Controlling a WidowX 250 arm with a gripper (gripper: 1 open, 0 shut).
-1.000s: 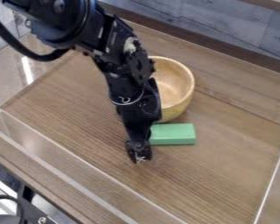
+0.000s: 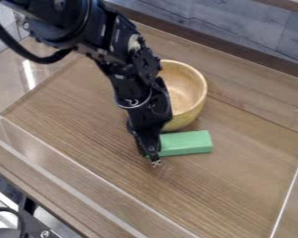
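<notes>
The black arm reaches down from the top left, and its gripper (image 2: 153,157) is low at the wooden table, against the left end of a green block (image 2: 192,143). The gripper looks shut, with nothing clearly visible between its fingers. Behind the arm a tan bowl (image 2: 185,85) sits on the table, partly hidden by the arm, just beyond the block.
The wooden table (image 2: 238,195) is bare to the right and in front. A grey panelled wall (image 2: 196,28) runs along the back. Cables and metal parts show beyond the table's lower left edge.
The gripper has risen slightly from where it was a second ago. The green block has shifted slightly to the right since then.
</notes>
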